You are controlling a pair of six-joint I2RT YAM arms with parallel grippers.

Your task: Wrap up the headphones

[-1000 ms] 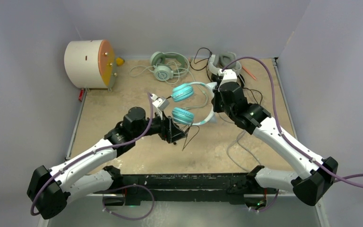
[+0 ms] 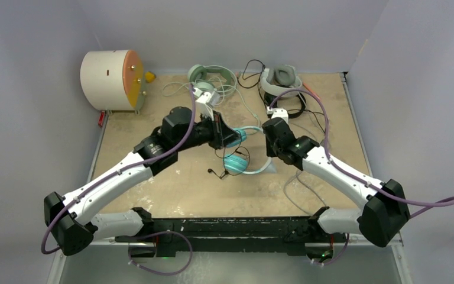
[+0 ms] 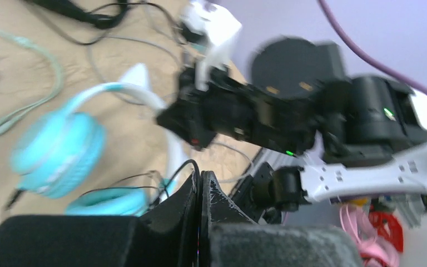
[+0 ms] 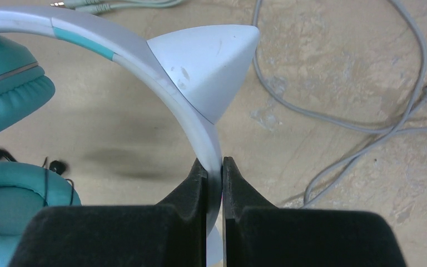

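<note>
My right gripper is shut on the white band of the turquoise cat-ear headphones (image 4: 172,97), with a white ear just above the fingers in the right wrist view. In the top view, the lower turquoise cup (image 2: 235,164) shows fully; the upper cup (image 2: 237,138) is partly behind my left gripper (image 2: 229,141). That gripper is shut on a thin black cable (image 3: 193,162), which rises between its fingertips and loops past the lower cup. Black earbuds (image 2: 226,173) at the cable's end lie against and beside that cup.
Pale green headphones (image 2: 224,74) and grey headphones (image 2: 284,80) lie along the back edge with loose cords. A white drum-shaped object (image 2: 109,80) stands back left. Grey cable (image 2: 298,195) runs at right; the front left of the board is clear.
The left gripper has moved up and right over the headphones, carrying the cable. The right arm has drawn the headphones toward the front and turned them slightly, lowering the cups in the top view.
</note>
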